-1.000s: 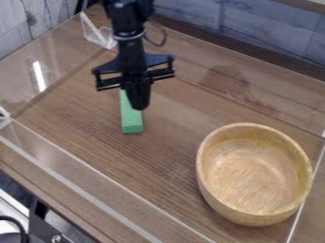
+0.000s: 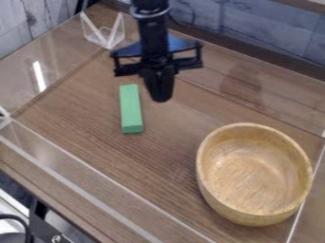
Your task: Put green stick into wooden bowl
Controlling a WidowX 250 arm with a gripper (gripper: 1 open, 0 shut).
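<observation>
The green stick [image 2: 131, 109] lies flat on the wooden table, left of centre, its length running from back to front. My black gripper [image 2: 159, 91] is up and to the right of its far end, clear of it. The fingers look shut together, with nothing seen between them. At the lower right stands the round wooden bowl [image 2: 203, 176], and its inside looks empty.
A clear plastic stand is at the back left, near the arm. Dark cables [image 2: 15, 226] show at the bottom left corner, beyond the table edge. The table between stick and bowl is bare.
My gripper has shifted right and upward, uncovering the far end of the green stick. Stick and bowl have stayed in place.
</observation>
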